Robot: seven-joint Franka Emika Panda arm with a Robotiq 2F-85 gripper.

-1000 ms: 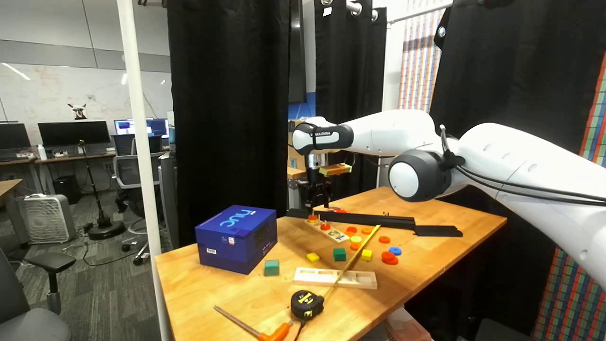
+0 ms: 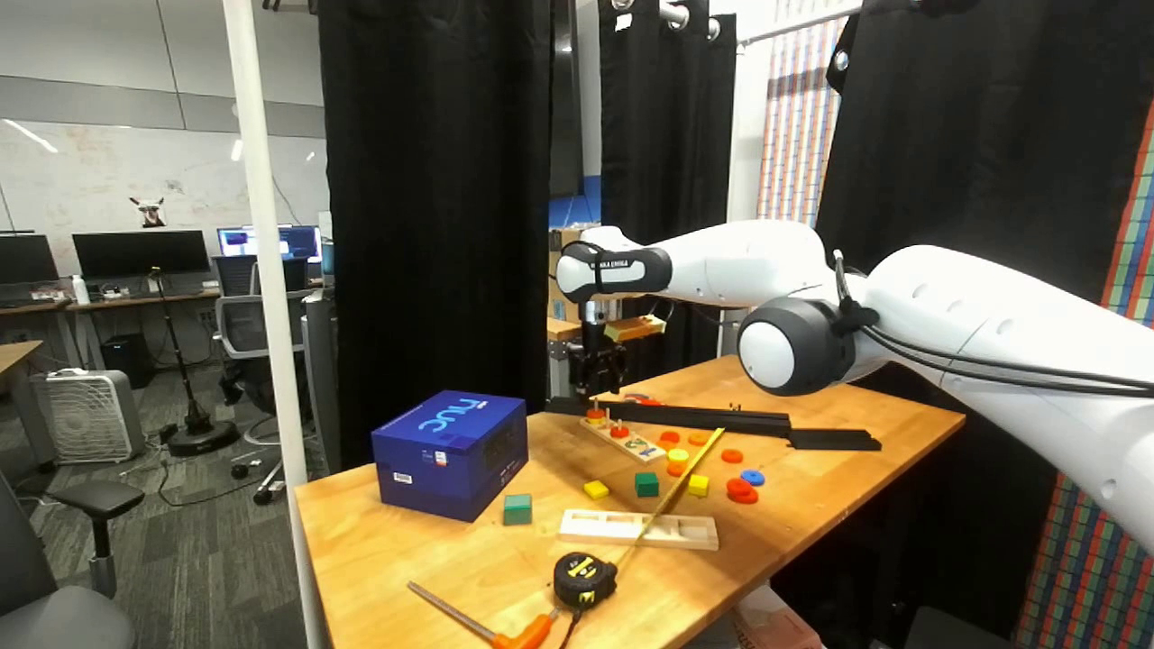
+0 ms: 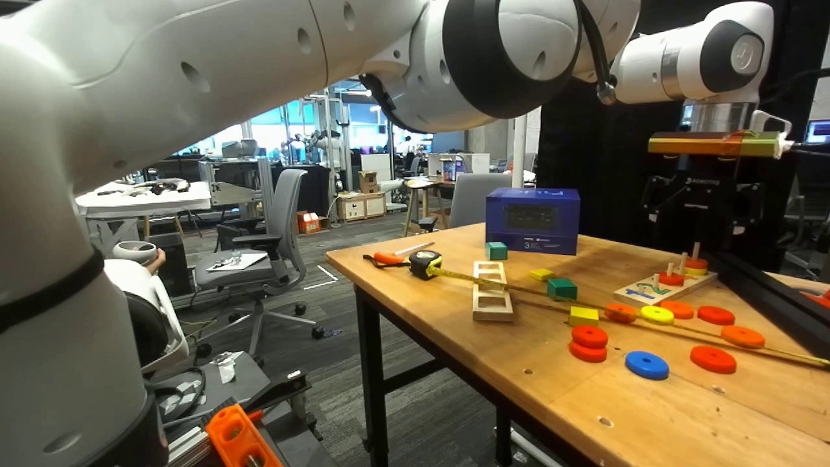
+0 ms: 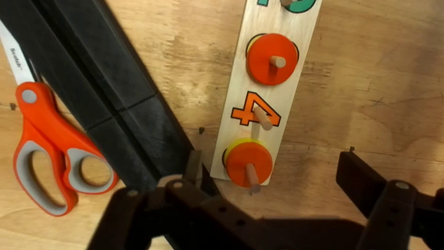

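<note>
My gripper is open, its dark fingers (image 4: 361,183) wide apart with nothing held between them. In the wrist view, the pegboard (image 4: 236,112) runs up from between the fingers, and its near end carries an orange ring (image 4: 240,166) over a yellow one on a tilted-looking peg. Above the printed 4 stands a bare peg (image 4: 263,118). Farther along, a red-orange ring (image 4: 266,66) sits on another peg with yellow showing beneath. Exterior view 2 shows the gripper (image 3: 700,222) above the board's far end, clear of the rings.
A black rail (image 4: 120,96) lies beside the board, partly behind the left finger, with orange scissors (image 4: 43,121) past it. Loose rings, including a blue ring (image 3: 646,365), blocks and a tape measure (image 2: 584,580) with extended blade cover the table's middle. A blue box (image 2: 449,454) stands nearby.
In exterior view 1 the gripper has shifted slightly left, and the arm's elbow sits a little lower. The objects on the table look unmoved.
</note>
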